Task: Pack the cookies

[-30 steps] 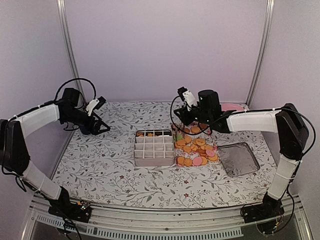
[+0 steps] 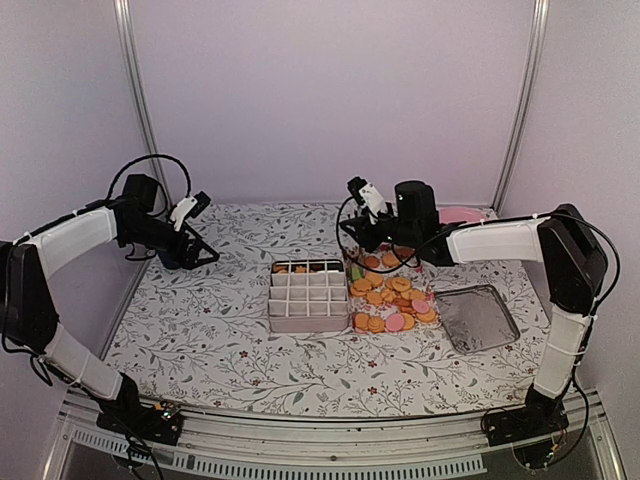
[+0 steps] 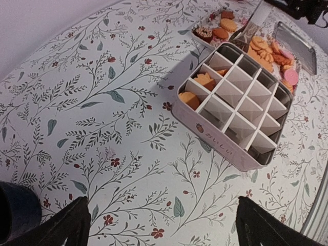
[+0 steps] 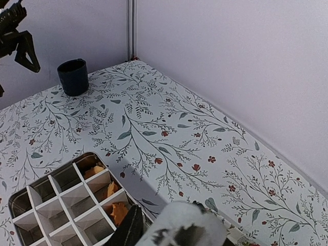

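Observation:
The pale divided box [image 2: 309, 308] stands mid-table; orange cookies [image 3: 205, 81] sit in several compartments along one side, and the other visible ones look empty. Loose orange and pink cookies [image 2: 390, 295] lie to its right. My left gripper [image 2: 207, 250] is off to the left, open and empty, its two fingers wide apart in the left wrist view. Over the far end of the loose cookies hangs my right gripper [image 2: 360, 240]. In the right wrist view a pale, glossy thing [image 4: 182, 225] fills the space between its fingers; whether it is gripped is unclear.
A dark cup [image 4: 73, 77] stands at the far left, close to the left arm. The metal tray [image 2: 478, 318] lies empty on the right. A pink plate [image 2: 460, 214] is partly hidden behind the right arm. Free table surrounds the box's left and front.
The right gripper has shifted slightly left, toward the box. My left arm, the box and the visible loose cookies look the same.

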